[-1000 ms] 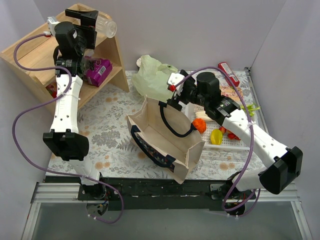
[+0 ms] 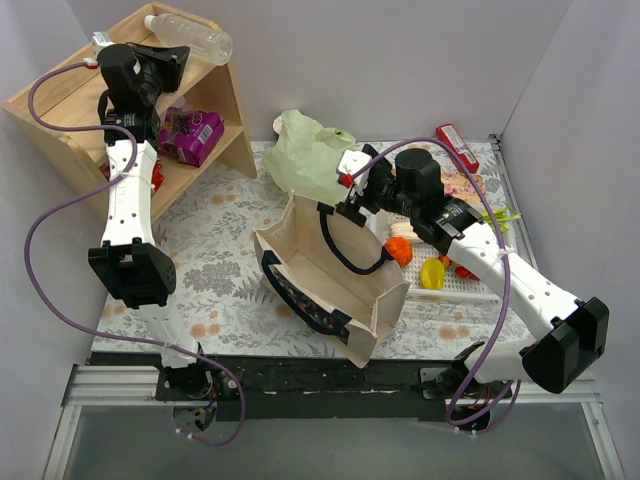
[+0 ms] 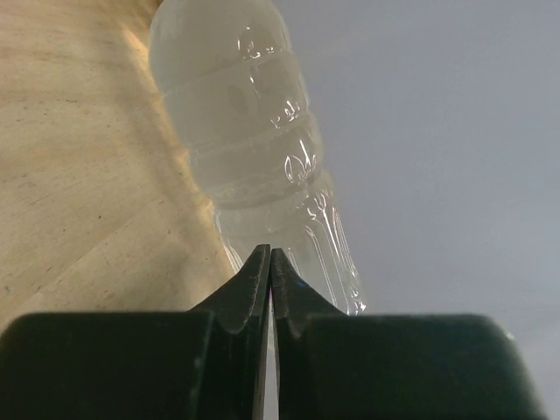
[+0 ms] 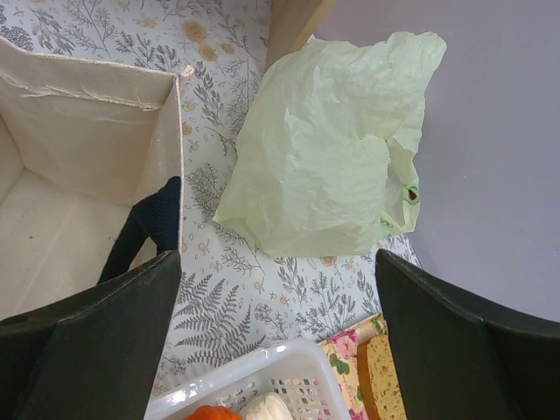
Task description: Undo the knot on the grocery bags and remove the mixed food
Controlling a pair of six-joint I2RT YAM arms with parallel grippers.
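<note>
A beige grocery bag (image 2: 335, 280) with dark handles lies open on the table's middle, also at the left of the right wrist view (image 4: 87, 140). A crumpled pale green bag (image 2: 305, 158) sits behind it, seen clearly in the right wrist view (image 4: 306, 157). My left gripper is up at the shelf top, shut with nothing between its fingers, beside a clear bottle (image 2: 190, 36) lying on its side. My right gripper stands open above the table, between the grocery bag and a white basket (image 4: 289, 354) of produce.
The wooden shelf (image 2: 70, 90) at upper left holds a purple package (image 2: 192, 138) below. A red box (image 2: 455, 143) and produce, including a yellow pepper (image 2: 432, 273), are at the right. Bare table lies left of the grocery bag.
My left gripper has drawn back and down slightly from over the bottle, leaving more of it visible. The right arm shifted slightly; the bags have not moved.
</note>
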